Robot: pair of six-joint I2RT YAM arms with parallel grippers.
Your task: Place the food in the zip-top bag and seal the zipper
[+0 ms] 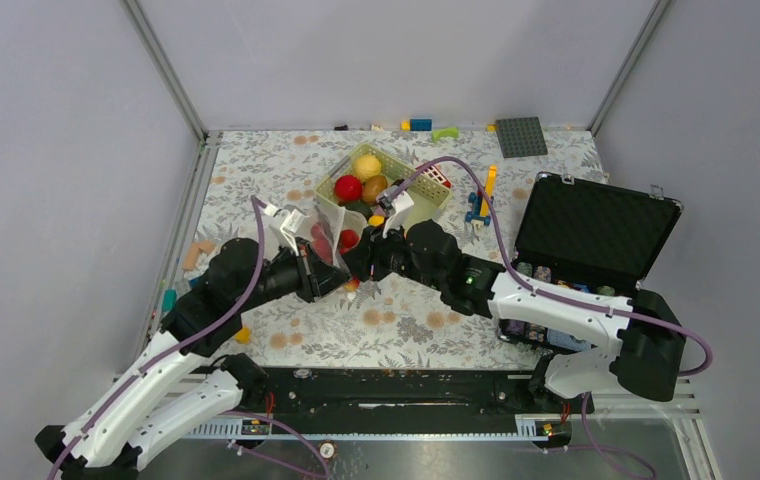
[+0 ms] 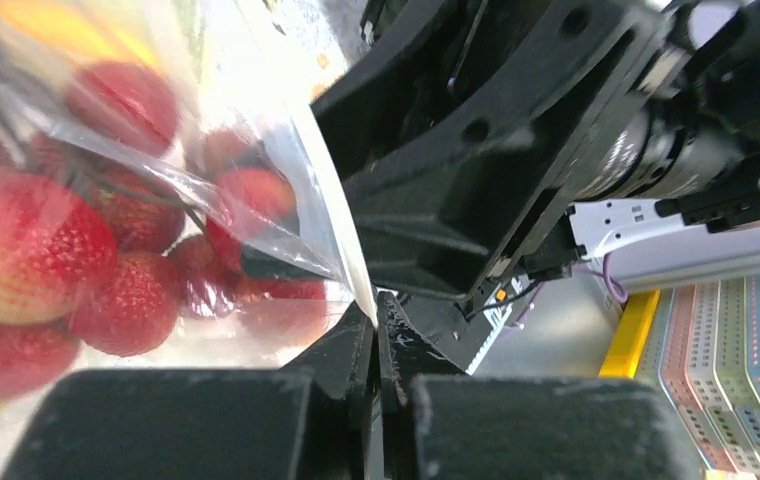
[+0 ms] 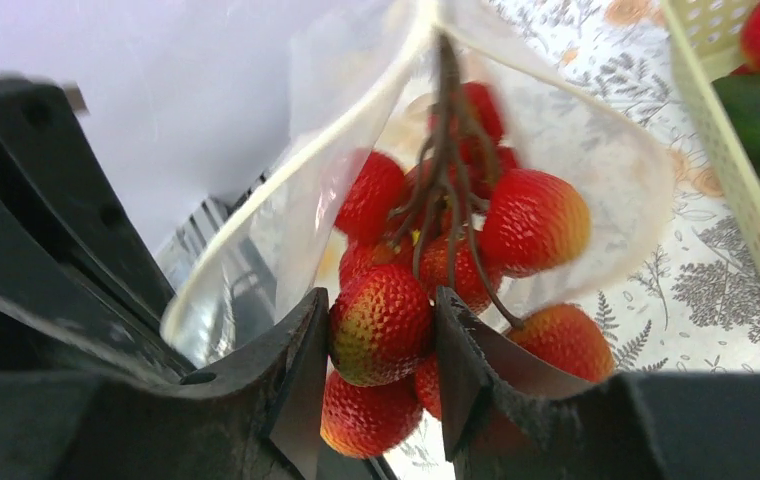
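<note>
A clear zip bag [image 1: 331, 227] full of red strawberry-like food hangs between the grippers. My left gripper is shut on the bag's top edge, with red fruits [image 2: 26, 245] visible through the plastic. My right gripper is at the bag's open mouth, part open around a strawberry [image 3: 381, 325]; whether it grips it firmly I cannot tell. Dark stems lie among the fruits inside.
A pale green basket [image 1: 426, 205] with fruit and vegetables stands just behind. An open black case [image 1: 586, 230] is at right, a toy [image 1: 486, 195] to the left of it. The front of the table is mostly clear.
</note>
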